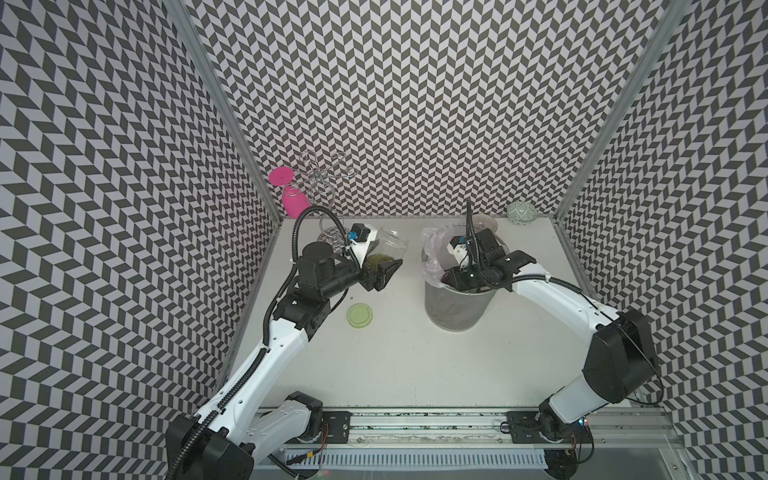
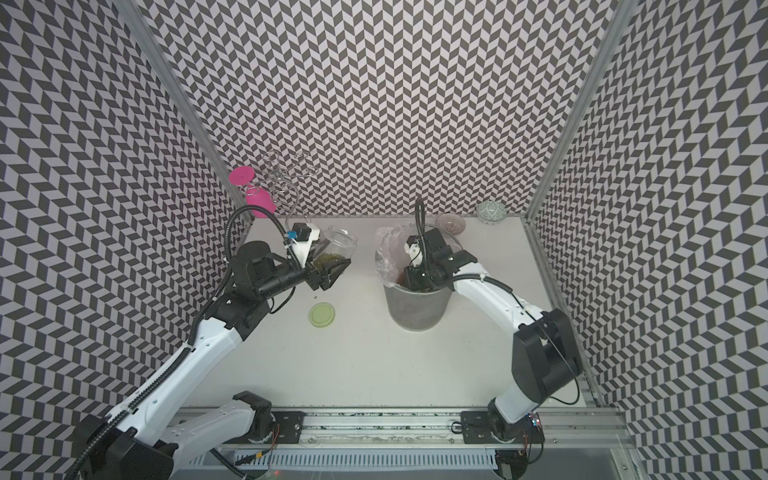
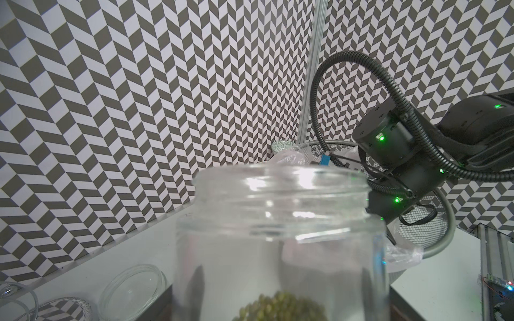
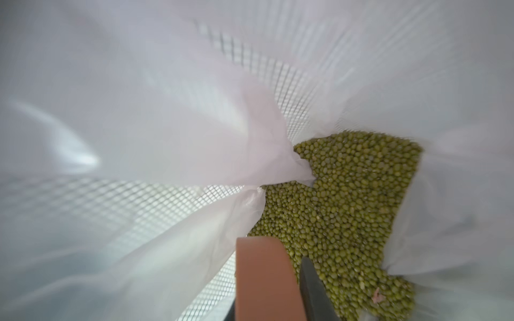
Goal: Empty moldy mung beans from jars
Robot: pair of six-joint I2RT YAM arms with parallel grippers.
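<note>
A clear glass jar (image 3: pixel 281 251), lidless, is clasped in my left gripper (image 1: pixel 384 275) above the table, left of the bin. Green mung beans (image 3: pixel 281 307) show low inside it. My right gripper (image 2: pixel 413 277) reaches down into the mesh bin (image 1: pixel 456 308), which is lined with a clear plastic bag (image 1: pixel 433 248). In the right wrist view, a reddish-brown flat-ended object (image 4: pixel 267 278) stands between dark fingers; whether they grip it is unclear. Beneath lies a pile of beans (image 4: pixel 348 208) in the bag.
A green round lid (image 1: pixel 360 315) lies on the table in front of the left gripper. At the back left stand a wire rack and a pink goblet (image 1: pixel 295 201). Glass bowls, one greenish (image 1: pixel 522 212), sit behind the bin. The front middle of the table is clear.
</note>
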